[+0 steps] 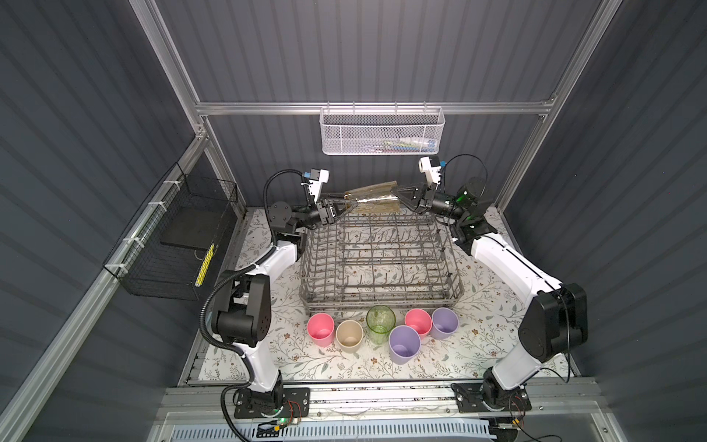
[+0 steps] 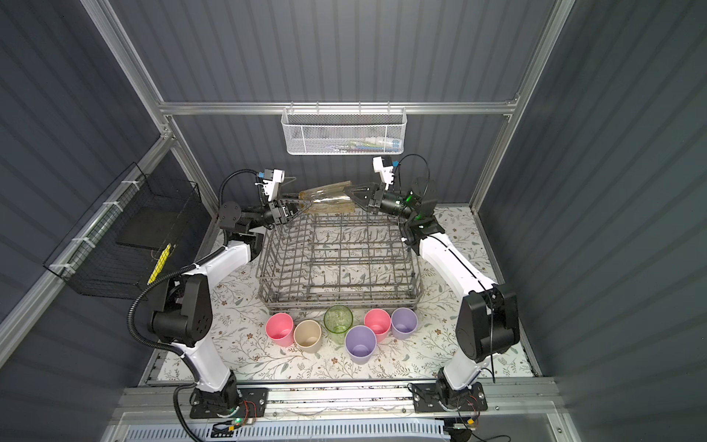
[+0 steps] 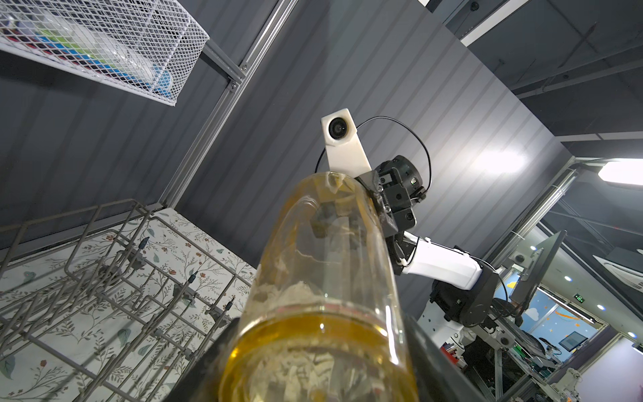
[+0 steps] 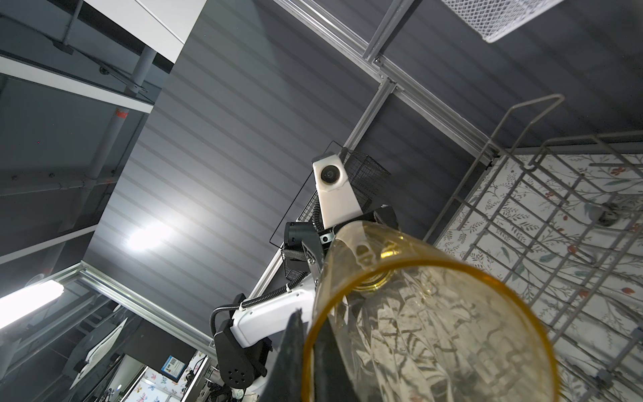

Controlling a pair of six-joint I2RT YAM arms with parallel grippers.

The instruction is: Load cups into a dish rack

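Note:
A clear amber cup is held sideways in the air above the back of the wire dish rack, between my two grippers. My left gripper is at its left end; whether its fingers grip it is unclear. My right gripper is at the right end, the fingers partly behind the cup's rim in the right wrist view. Along the front of the rack stand several cups: pink, beige, green, purple, a second pink and a second purple.
A white mesh basket hangs on the back wall, and a black wire basket on the left wall. Bare table lies to the right of the rack.

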